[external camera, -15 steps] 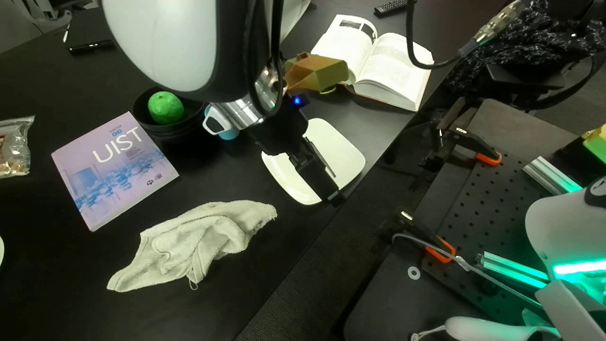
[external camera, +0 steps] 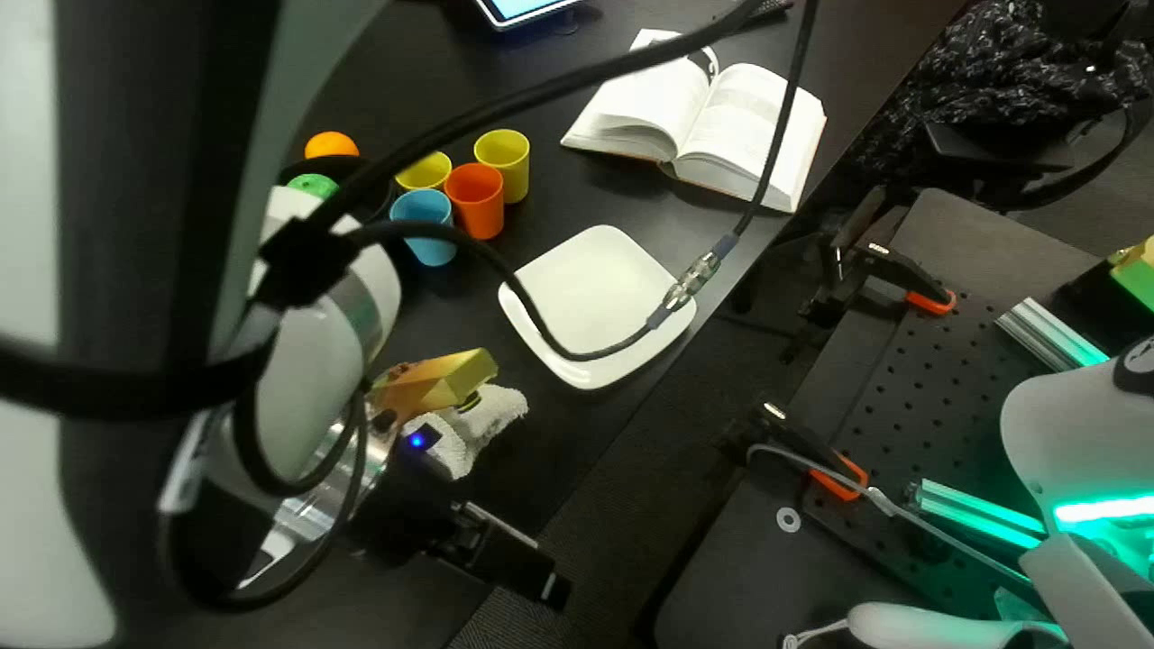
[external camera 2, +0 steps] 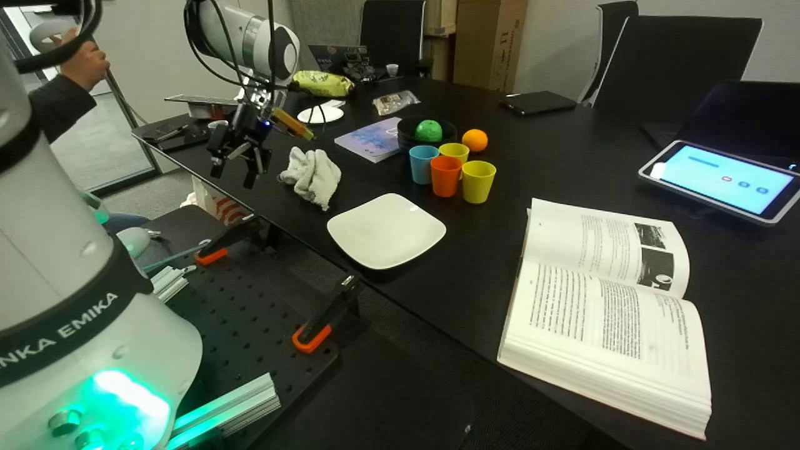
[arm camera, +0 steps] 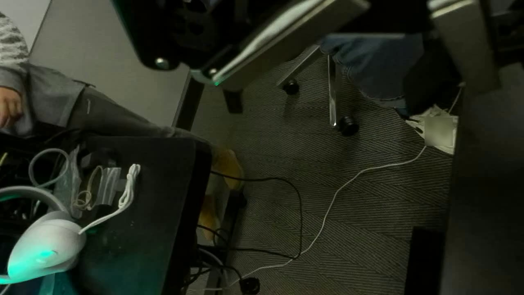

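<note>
My gripper (external camera 2: 236, 169) hangs over the table's edge in exterior view 2, left of a crumpled white towel (external camera 2: 312, 177) and apart from it. Its fingers (arm camera: 466, 49) stand apart in the wrist view, with floor and chair legs visible past them and nothing held. In exterior view 1 the arm covers much of the left side and hides part of the towel (external camera: 492, 416). A white square plate (external camera 2: 386, 231) lies empty near the table edge.
Blue (external camera 2: 422, 164), orange (external camera 2: 446, 177) and yellow cups (external camera 2: 477, 182) stand behind the plate. A black bowl (external camera 2: 407, 135) holds a green fruit (external camera 2: 429, 131), beside an orange (external camera 2: 474, 140). An open book (external camera 2: 607, 307) lies right. A person's hand (external camera 2: 84, 66) shows at far left.
In exterior view 1 my arm has swung from above the plate toward the lower left, past the towel. The plate is now clear of the gripper; the towel and purple book are largely covered.
</note>
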